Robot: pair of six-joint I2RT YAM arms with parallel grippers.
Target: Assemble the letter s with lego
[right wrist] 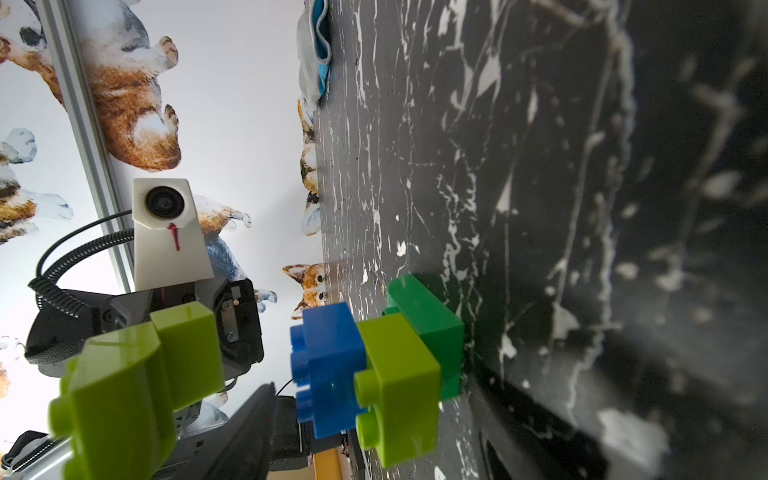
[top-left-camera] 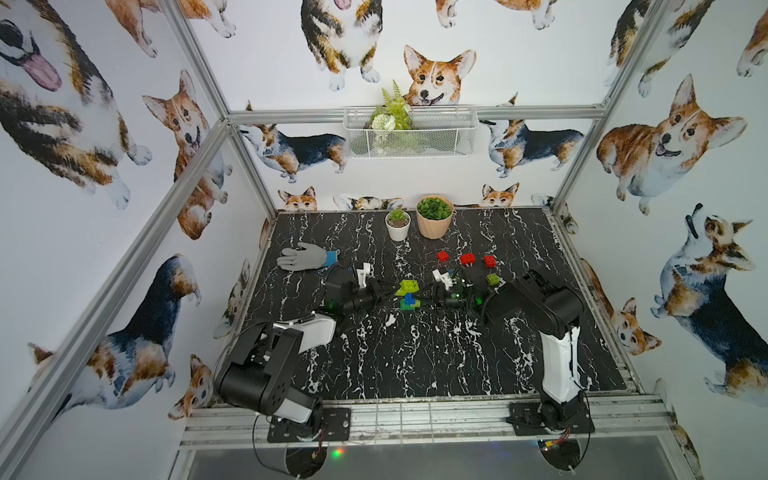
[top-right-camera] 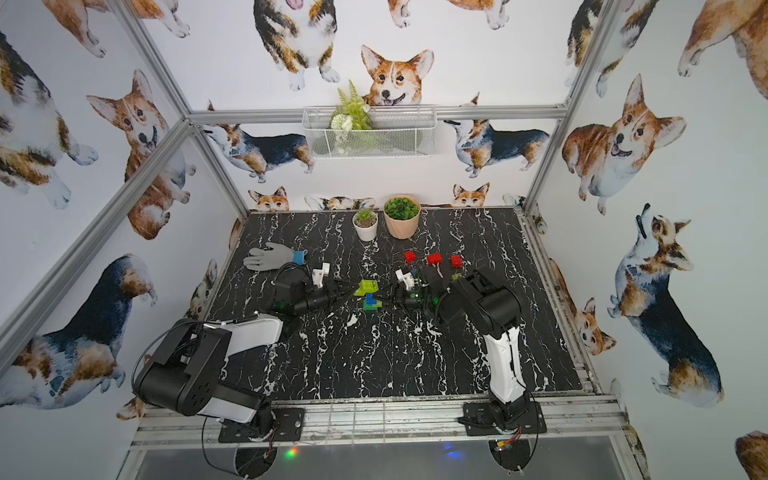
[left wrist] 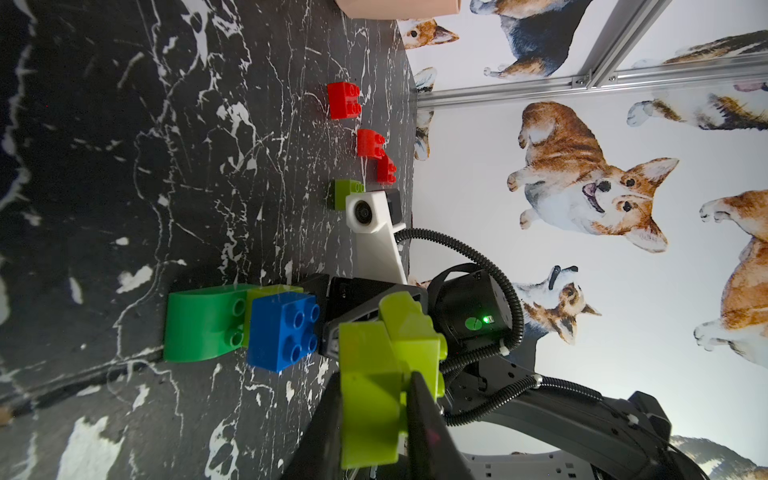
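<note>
My left gripper is shut on two joined lime bricks, raised just above a small cluster in the table's middle. That cluster has a green brick, a lime brick and a blue brick on top, studs showing. My right gripper is part open around the cluster, its fingers low on either side; whether they touch it is unclear.
Several red bricks and another lime brick lie to the back right. A grey glove lies back left. Two potted plants stand at the back. The front of the table is clear.
</note>
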